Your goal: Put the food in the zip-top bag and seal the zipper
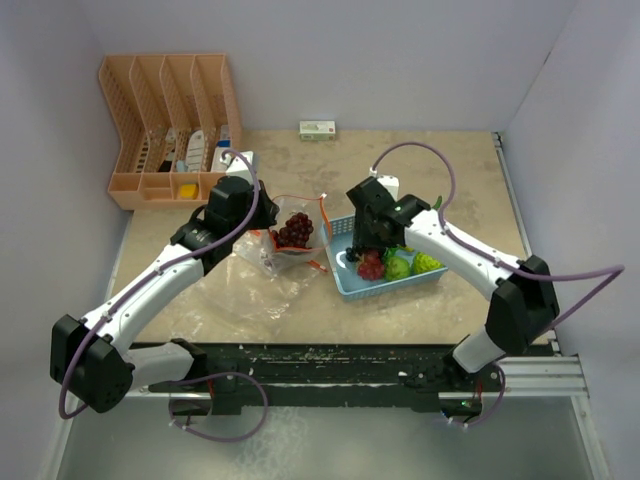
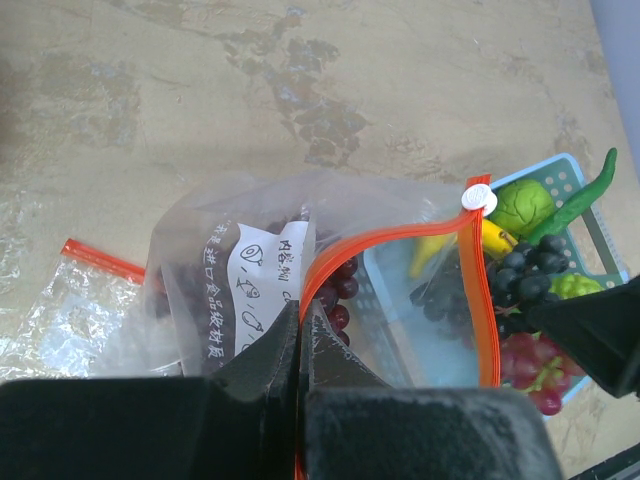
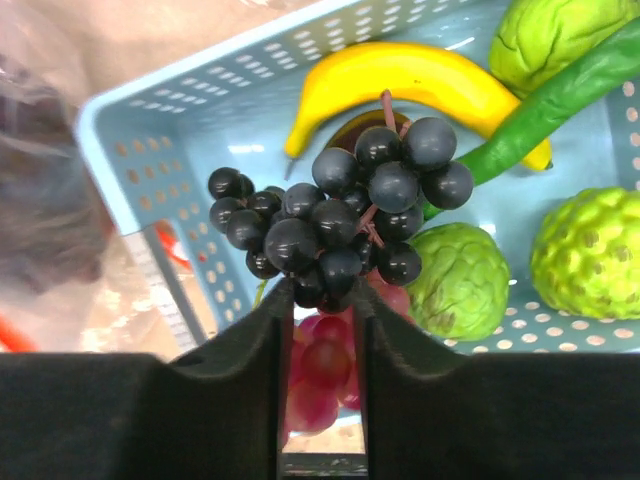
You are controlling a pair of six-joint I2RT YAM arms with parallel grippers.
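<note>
The clear zip top bag (image 1: 290, 255) with its orange zipper (image 2: 375, 240) stands with its mouth spread, dark red grapes (image 1: 294, 231) inside. At the bag's rim, my left gripper is shut on the orange zipper strip. My right gripper points down over the blue basket (image 3: 150, 90), its fingers apart. Black grapes (image 3: 335, 215) lie right at its fingertips, the lower berries reaching between them; whether they touch is unclear. Lighter red grapes (image 3: 325, 365) show through the gap below.
In the basket also lie a banana (image 3: 400, 75), a green pepper (image 3: 560, 105) and several green fruits (image 3: 460, 280). Clear plastic (image 1: 225, 300) lies flat at front left. An orange rack (image 1: 165, 110) and a small box (image 1: 317, 130) stand behind. The table's back right is bare.
</note>
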